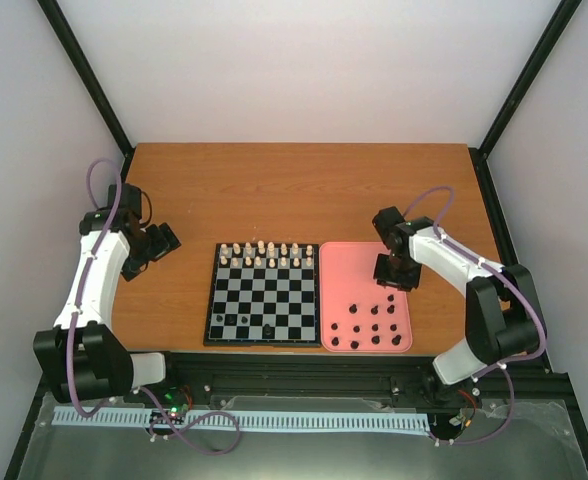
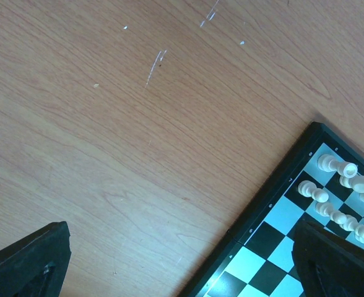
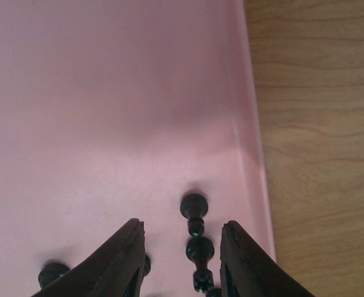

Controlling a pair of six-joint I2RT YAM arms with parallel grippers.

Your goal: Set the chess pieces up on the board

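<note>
The chessboard [image 1: 264,300] lies in the middle of the table, its white pieces [image 1: 264,254] in rows on the far side. Toward its near left a few black pieces [image 1: 231,319] stand, and another black piece [image 1: 268,331] sits by the near edge. On the pink tray [image 1: 336,268] at right are several black pieces [image 1: 375,327]. Over the tray's right edge hangs my right gripper, open and empty; dark pieces [image 3: 200,249] show below, seen between its fingers. My left gripper, wide open and empty, is over bare wood left of the board.
The tray's raised right rim [image 3: 251,124] runs close to my right gripper. Bare wooden tabletop [image 1: 304,190] stretches behind the board and tray. The far part of the tray holds no pieces.
</note>
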